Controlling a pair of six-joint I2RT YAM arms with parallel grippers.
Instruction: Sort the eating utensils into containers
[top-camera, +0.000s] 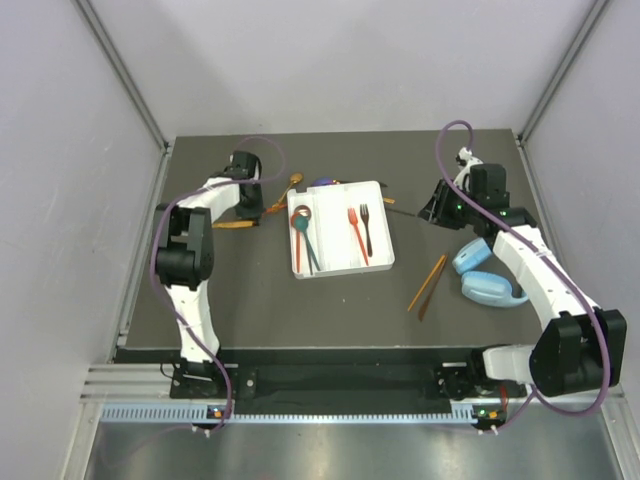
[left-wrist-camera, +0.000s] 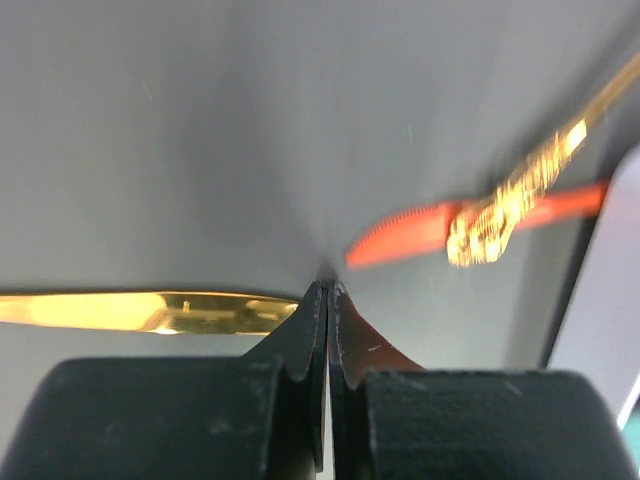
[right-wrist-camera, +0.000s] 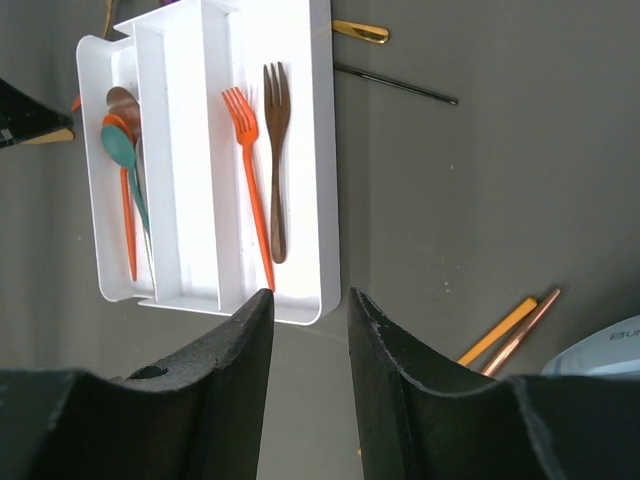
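In the left wrist view my left gripper is shut, its tips pressed together with nothing between them. The gold knife (left-wrist-camera: 130, 309) lies on the table outside those fingers, stretching left, one end close by the tips. To their right, the gold spoon (left-wrist-camera: 540, 172) lies across an orange knife (left-wrist-camera: 410, 232). In the top view the white divided tray (top-camera: 341, 265) stands in the middle. Spoons, including a teal one (right-wrist-camera: 119, 147), fill its left compartment; an orange fork (right-wrist-camera: 241, 121) and a brown fork (right-wrist-camera: 277, 150) share the right one. My right gripper hangs open and empty.
A gold handle (right-wrist-camera: 360, 32) and a dark thin rod (right-wrist-camera: 400, 85) stick out past the tray's right side. Two sticks (top-camera: 427, 282) and a pair of light-blue headphones (top-camera: 490, 289) lie on the right. The front table is mostly clear.
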